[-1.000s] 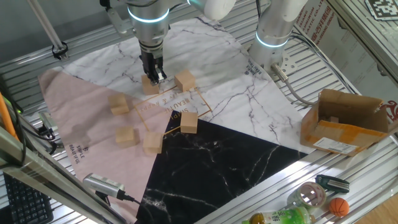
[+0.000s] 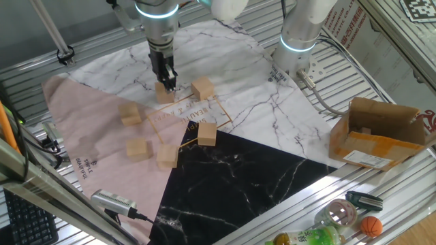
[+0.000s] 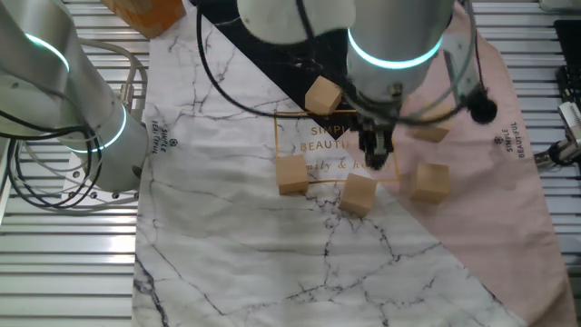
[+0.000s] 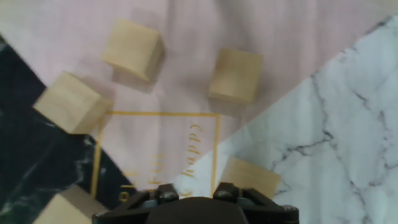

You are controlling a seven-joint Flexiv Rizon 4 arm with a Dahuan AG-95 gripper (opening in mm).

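Several plain wooden cubes lie scattered on the cloth. In exterior view 1, one cube (image 2: 164,93) sits just below my gripper (image 2: 170,83) and is partly covered by it; a second cube (image 2: 202,88) lies close to its right. Another cube (image 2: 129,113) rests on the pink part, with two more cubes (image 2: 138,149) nearer the camera. A further cube (image 2: 206,134) is on the black part's edge. The wrist view shows the gripper's fingertips (image 4: 166,193) spread apart, with only cloth seen between them; a cube (image 4: 251,177) lies just beyond the right one.
A cardboard box (image 2: 377,136), open at the top, stands at the right. Near it are an orange ball (image 2: 370,226), a green-labelled bottle (image 2: 310,237) and a clear jar (image 2: 339,214). A camera (image 2: 114,202) stands at the lower left. The black marble area (image 2: 238,184) is otherwise bare.
In exterior view 1, my arm and gripper have shifted slightly left and up in the picture. The cubes lie where they were.
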